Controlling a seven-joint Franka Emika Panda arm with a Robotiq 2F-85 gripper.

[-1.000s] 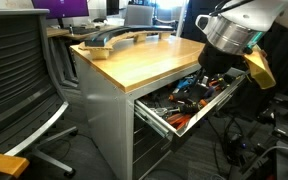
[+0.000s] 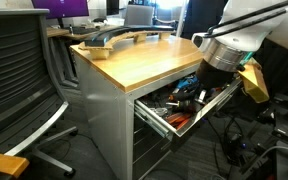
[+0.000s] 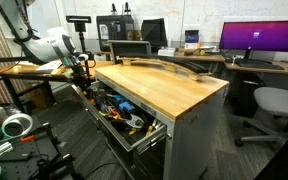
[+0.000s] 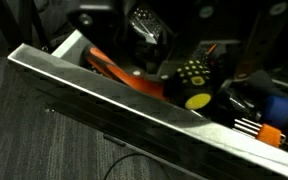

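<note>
My gripper (image 2: 190, 100) reaches down into the open drawer (image 2: 170, 131), among the tools there. Close up in the wrist view, its dark fingers (image 4: 174, 62) blend into the dark contents. A black tool handle with yellow dots and a round yellow end (image 4: 197, 101) shows between or just below the fingertips. Whether they touch it I cannot tell. An orange handle (image 4: 119, 72) lies to its left along the drawer's silver front edge (image 4: 114, 88). In the second exterior view the arm (image 3: 59, 52) is at the drawer's far end, its fingertips hard to make out.
The wooden desktop (image 3: 159, 82) overhangs the drawer's back side. Blue and orange-handled tools (image 4: 272, 134) crowd the drawer's right part in the wrist view. Office chairs (image 2: 19, 80) and monitors (image 3: 259, 36) stand farther off. Open floor lies before the drawer.
Over the last second the arm has come down, bringing the gripper from above the drawer into its contents. The drawer and desk have stayed put.
</note>
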